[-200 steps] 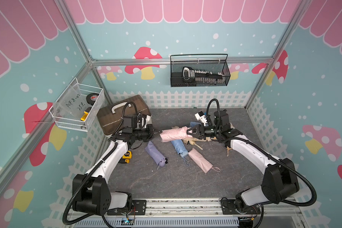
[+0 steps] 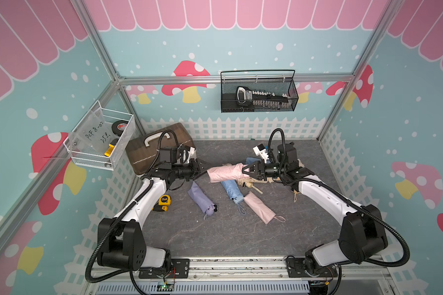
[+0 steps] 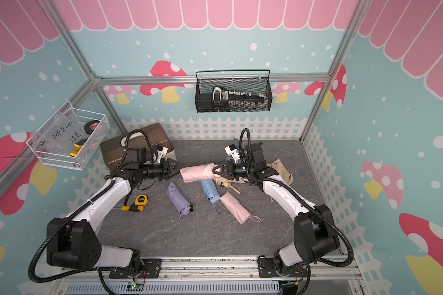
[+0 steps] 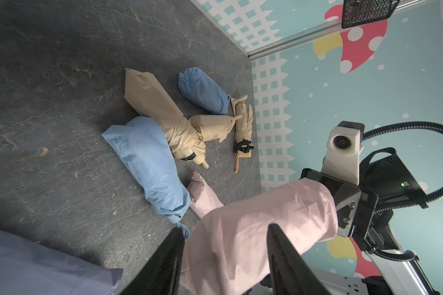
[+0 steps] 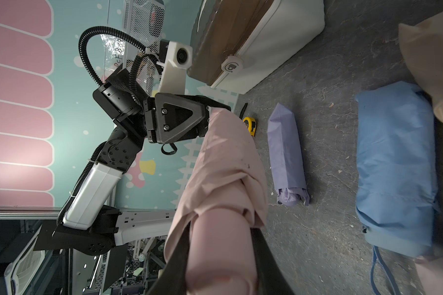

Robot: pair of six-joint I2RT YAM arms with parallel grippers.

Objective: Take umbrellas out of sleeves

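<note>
A pink sleeved umbrella point(image 2: 225, 173) hangs level between my arms, above the floor. My right gripper is shut on its smooth pink handle end, and the loose, wrinkled mouth of the sleeve point(image 5: 231, 162) surrounds the umbrella just beyond the fingers. At the other end my left gripper stands open, with the sleeve's closed end lying between or just beyond its fingers; contact cannot be told. On the floor lie a purple umbrella point(image 2: 201, 200), a blue one point(image 2: 232, 190) and another pink one point(image 2: 260, 207), all still in sleeves.
Beige umbrellas point(image 4: 162, 110) and a second blue piece point(image 4: 204, 91) lie toward the back. A brown case point(image 2: 157, 145) stands at the back left, a yellow tape measure point(image 2: 164, 199) in front of it. The front floor is clear.
Compared with about a second ago, my left gripper has moved slightly right, toward the pink sleeve's end. The right arm and the held umbrella have hardly moved.
</note>
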